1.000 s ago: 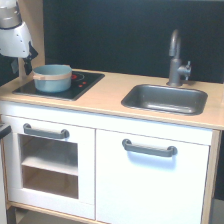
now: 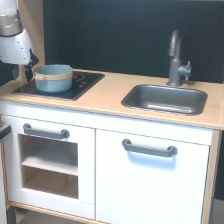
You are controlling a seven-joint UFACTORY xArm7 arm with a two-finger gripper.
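A teal pot (image 2: 52, 82) with a tan handle sits on the black cooktop at the back left of the toy kitchen counter. My gripper (image 2: 22, 64) hangs at the left edge, above and left of the pot and apart from it. Its dark fingers are small against the dark background, so whether they are open or shut is unclear.
A steel sink (image 2: 165, 100) with a tap (image 2: 178, 65) fills the right of the wooden counter (image 2: 115, 90). Below are a white oven door (image 2: 47, 136) with a window and a white cupboard door (image 2: 150, 180), each with a grey handle. The middle counter is clear.
My gripper has shifted slightly at the left edge, a little lower and to the right. The pot has not visibly moved.
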